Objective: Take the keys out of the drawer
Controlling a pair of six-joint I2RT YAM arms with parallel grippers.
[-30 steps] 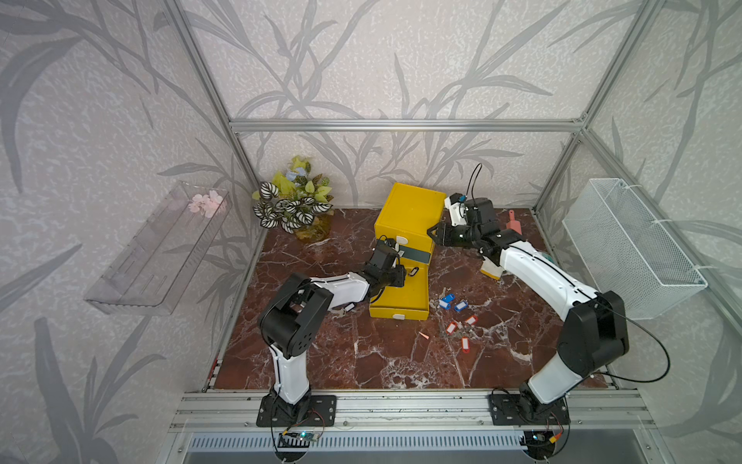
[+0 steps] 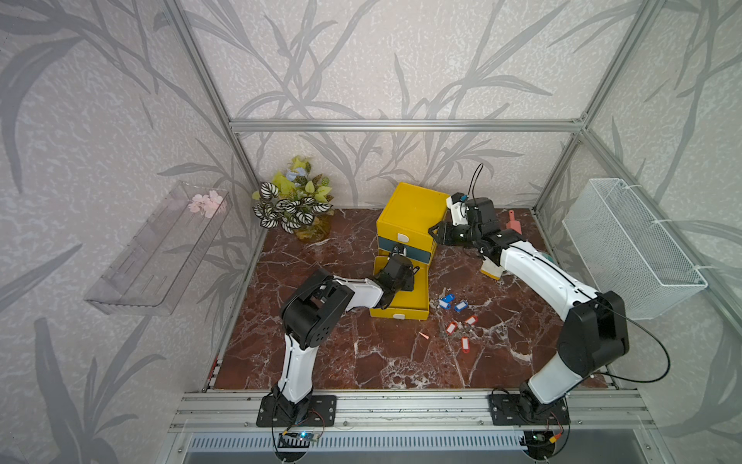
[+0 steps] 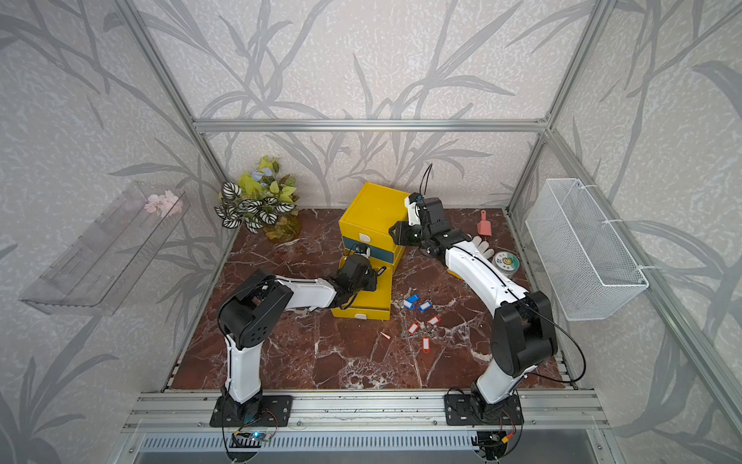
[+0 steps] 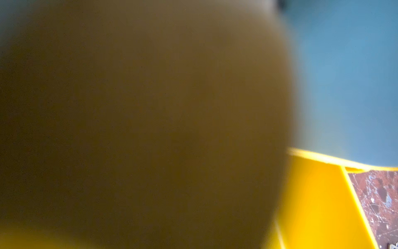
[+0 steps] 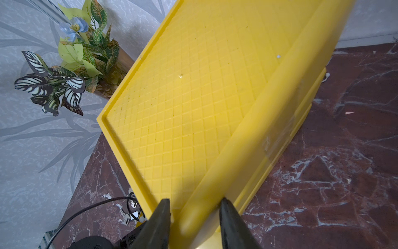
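A yellow drawer unit (image 2: 409,208) stands at the back middle, with its lower drawer (image 2: 405,313) pulled out toward the front. My left gripper (image 2: 405,282) is down inside that drawer; its wrist view is mostly blurred and dark, and its fingers cannot be made out. My right gripper has one finger on each side of the yellow rim at the top edge of the unit, part open around it. A small dark object (image 3: 379,270) lies at the drawer's right; whether it is keys cannot be told.
Red and blue key tags (image 2: 456,305) lie on the marble table right of the drawer. A plant (image 2: 301,201) stands back left, a white wire basket (image 2: 630,239) hangs at right, a clear bin (image 2: 154,255) at left.
My left gripper and wrist have moved right and down within the open drawer. The right arm looks nearly still, and the top of the unit has shifted very slightly.
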